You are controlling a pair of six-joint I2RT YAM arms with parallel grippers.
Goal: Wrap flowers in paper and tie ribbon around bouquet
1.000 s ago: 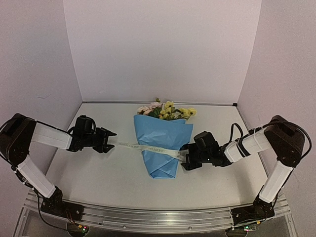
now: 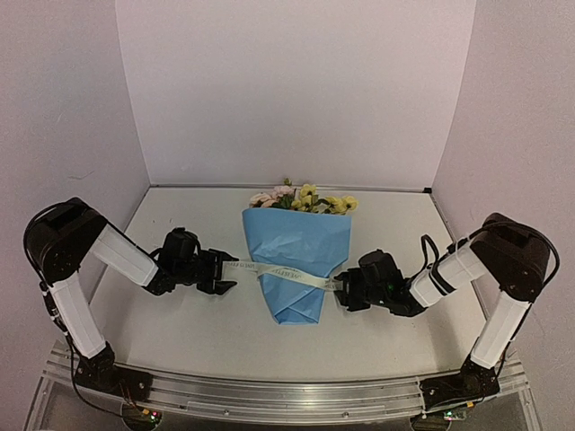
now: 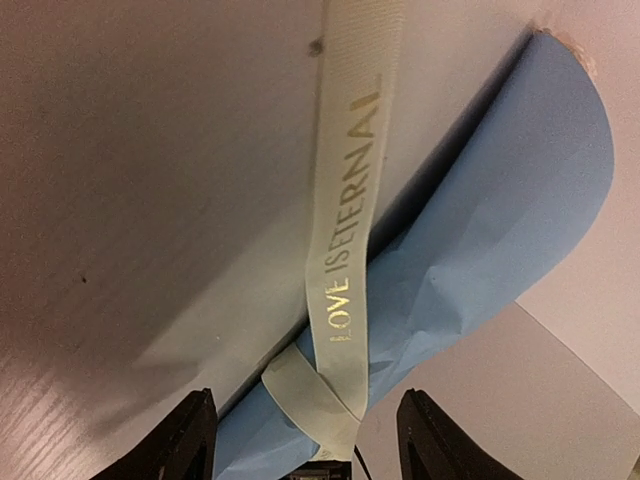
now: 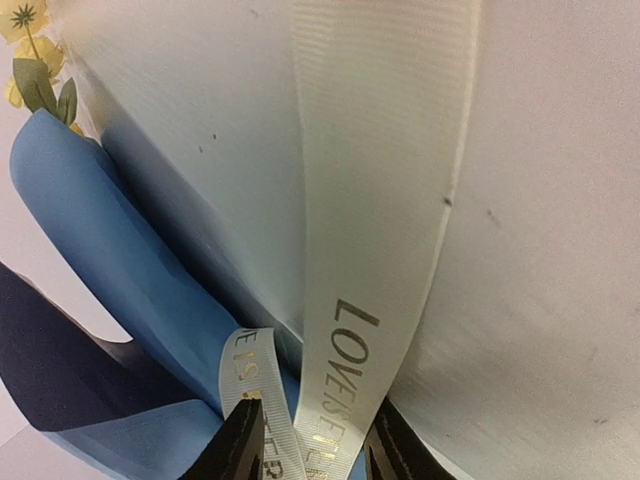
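A cream ribbon (image 2: 292, 274) printed with lettering crosses the blue paper wrap (image 2: 296, 238) of the bouquet, which lies on the table with its flowers (image 2: 307, 197) at the far end. To the left, my left gripper (image 2: 232, 274) stands wide open around one stretch of ribbon; its fingers (image 3: 180, 440) are clear of it. At the right side of the wrap, my right gripper (image 2: 340, 291) is partly open, its fingers narrower apart. In the right wrist view, ribbon (image 4: 350, 300) runs down between those fingers. A loop of ribbon (image 3: 305, 395) shows on the wrap.
White table (image 2: 189, 332) lies bare around the bouquet, with free room in front and at both sides. Pale walls (image 2: 292, 90) enclose the back and sides. A metal rail (image 2: 278, 395) runs along the front edge.
My left gripper has moved right and slightly nearer the front, so the ribbon's left end now lies between its open fingers. The right gripper has shifted slightly right and narrowed.
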